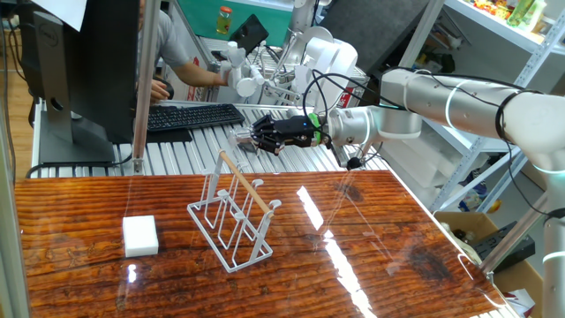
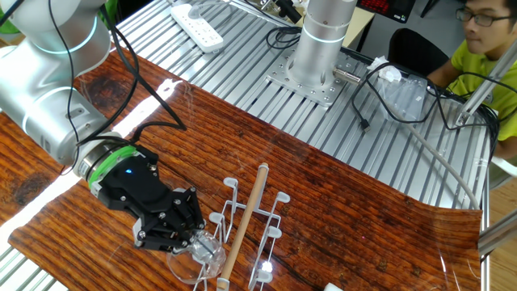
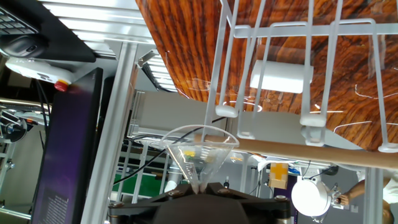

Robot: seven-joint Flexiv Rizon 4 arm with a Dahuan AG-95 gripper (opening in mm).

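Observation:
A clear, cone-shaped glass (image 3: 198,155) with a round rim extends from my gripper in the wrist view, its narrow end between the fingers. My gripper (image 2: 196,236) is shut on this glass (image 2: 208,252), which shows beside the rack in exterior view 2. A white wire rack (image 1: 231,231) with a wooden top bar (image 1: 244,182) stands upright on the table. From exterior view 1, the gripper (image 1: 254,138) appears above and beyond the rack, the glass being faint there. Whether glass and rack touch is hard to tell.
A white block (image 1: 139,236) lies left of the rack on the glossy wooden tabletop (image 1: 79,208). The tabletop right of the rack is clear. Behind the table's far edge are a keyboard (image 1: 196,116) and a monitor (image 1: 84,71).

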